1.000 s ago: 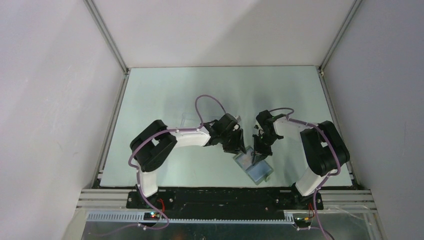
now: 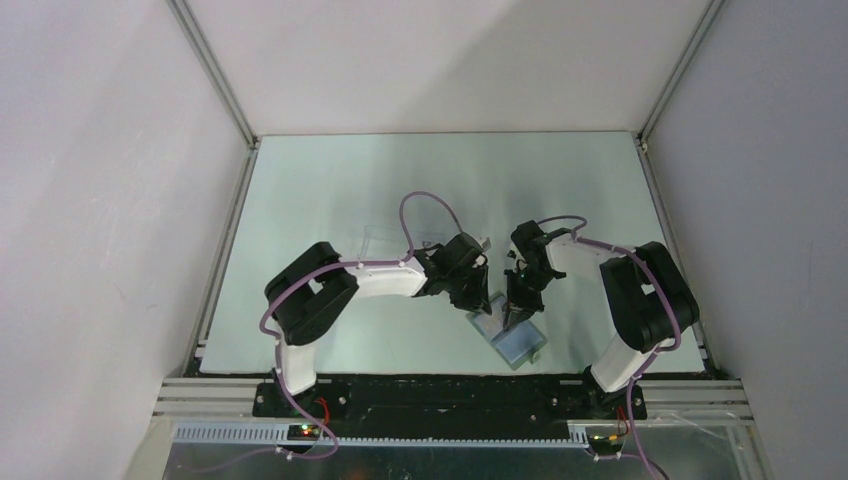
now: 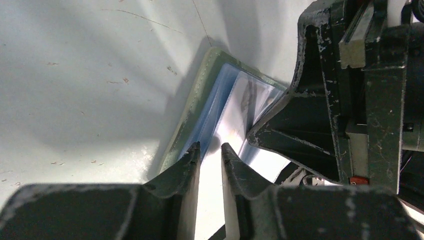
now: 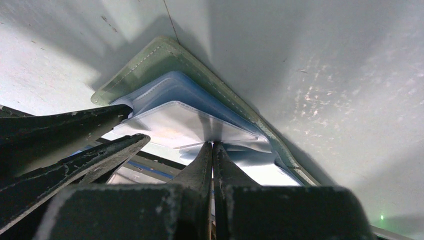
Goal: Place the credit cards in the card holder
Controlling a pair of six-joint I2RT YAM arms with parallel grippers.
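Note:
The card holder lies open near the table's front edge, grey-green outside with bluish clear pockets. Above its back-left half, my left gripper is open, its fingertips a little apart over a pale clear pocket. My right gripper is shut at the edge of a raised pocket flap; whether it pinches the thin film is unclear. In the right wrist view, the left fingers stand apart at the holder's corner. No separate card can be made out; a whitish layer in the pocket may be one.
A clear, thin-edged outline, possibly a tray, lies partly behind my left arm. Both grippers sit close together over the holder. The table is otherwise bare at the back and sides.
My left arm has shifted slightly, its gripper now a little lower and to the right over the holder. The right arm and the holder look unmoved.

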